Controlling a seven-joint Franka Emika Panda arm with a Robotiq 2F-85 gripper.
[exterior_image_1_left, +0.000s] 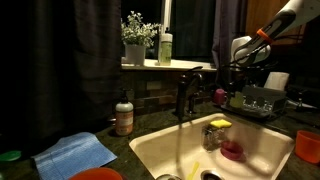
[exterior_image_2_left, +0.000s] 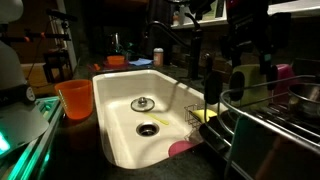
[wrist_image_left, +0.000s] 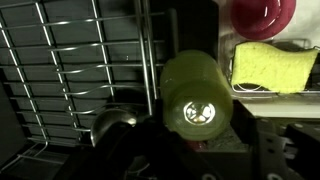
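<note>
A green, roughly cylindrical container with a pale round top is seen from above in the wrist view, between the fingers of my gripper. The fingers are closed around it. From the front, the same green container shows beneath the arm, by the dish rack at the sink's right end. In exterior view 2 the dark gripper hangs over the rack side, partly hiding the green container. Whether its base touches the counter cannot be told.
A wire dish rack stands close beside the container. The white sink holds a red bowl; a yellow sponge sits in a caddy at its edge. The faucet rises behind the basin, and an orange cup stands opposite.
</note>
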